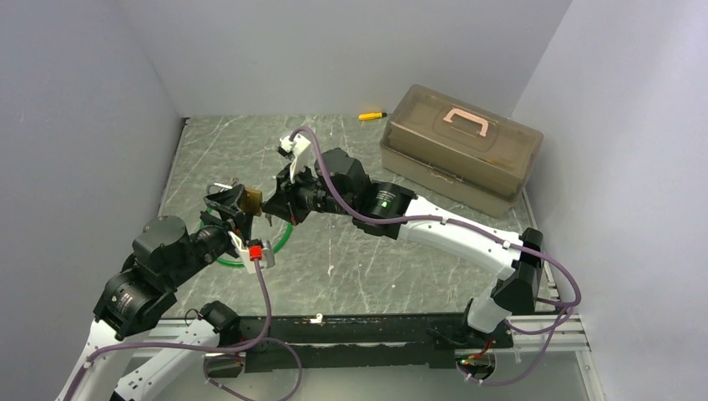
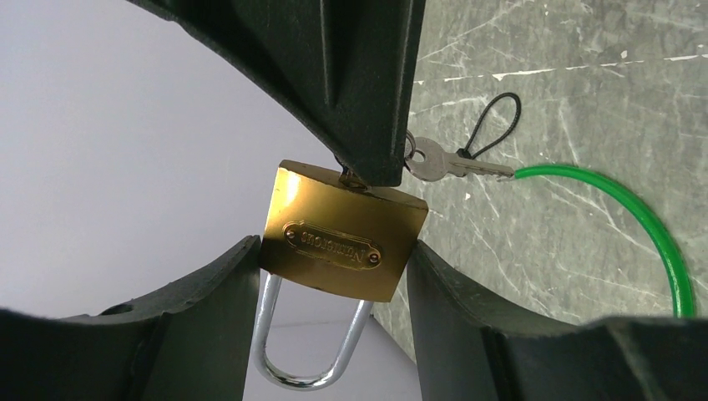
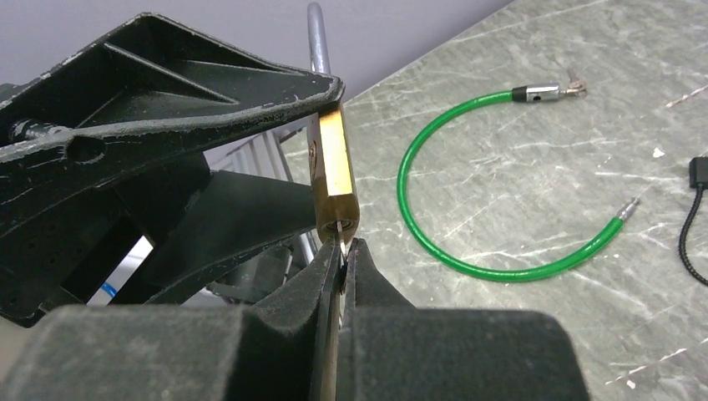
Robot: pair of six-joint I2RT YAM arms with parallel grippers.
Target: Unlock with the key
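A brass padlock point(image 2: 338, 234) with a steel shackle point(image 2: 298, 384) is clamped in my left gripper, which is shut on its body. Both shackle legs reach the body. In the right wrist view, the keyhole end of the padlock point(image 3: 338, 215) faces my right gripper. That gripper is shut, with a thin key point(image 3: 341, 242) showing between its fingertips and the keyhole. The key meets the keyhole; how deep it sits cannot be told. Behind the right finger point(image 2: 367, 100), a second silver key point(image 2: 432, 159) dangles from a ring in the left wrist view.
On the marble table below lie a green cable point(image 3: 459, 263) and a black cord loop point(image 3: 689, 234). A brown toolbox point(image 1: 455, 150) stands at the back right, beside a yellow tool point(image 1: 372, 116). The front middle of the table is clear.
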